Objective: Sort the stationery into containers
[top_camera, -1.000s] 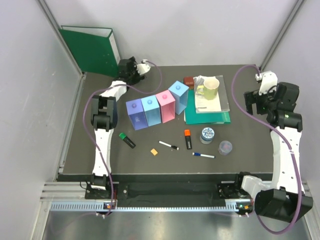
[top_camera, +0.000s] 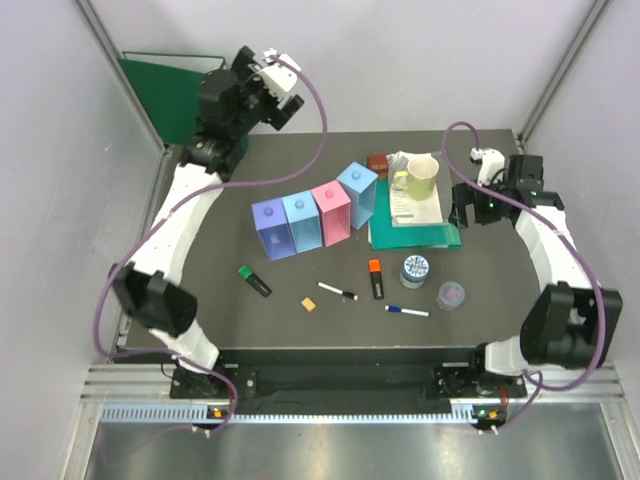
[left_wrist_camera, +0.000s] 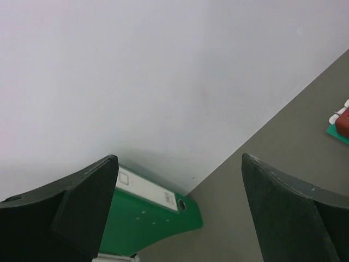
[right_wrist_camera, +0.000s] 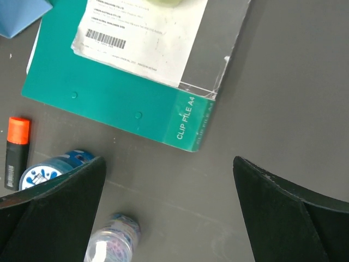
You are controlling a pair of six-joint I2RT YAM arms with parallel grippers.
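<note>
My left gripper (top_camera: 292,103) is open and empty, held high near the back wall beside the green binder (top_camera: 165,100). On the right, my right gripper (top_camera: 466,207), also open and empty, hovers by the clip file (top_camera: 400,235). A cup (top_camera: 422,177) and papers rest on that file. Across the front lie a green highlighter (top_camera: 255,281), an orange highlighter (top_camera: 376,279), a black-tipped marker (top_camera: 337,291), a blue marker (top_camera: 407,311) and a small yellow block (top_camera: 308,304). A blue-lidded jar (top_camera: 414,271) and a clear tub (top_camera: 450,295) stand nearby.
Purple (top_camera: 273,229), pink (top_camera: 333,211) and two blue boxes (top_camera: 302,221) stand in a row mid-table. A brown block (top_camera: 377,164) sits on the clip file's back left corner. Bare table lies at the left and far right.
The left arm has moved higher, so it now covers part of the binder. My right gripper has moved left toward the clip file. Objects on the table stay put.
</note>
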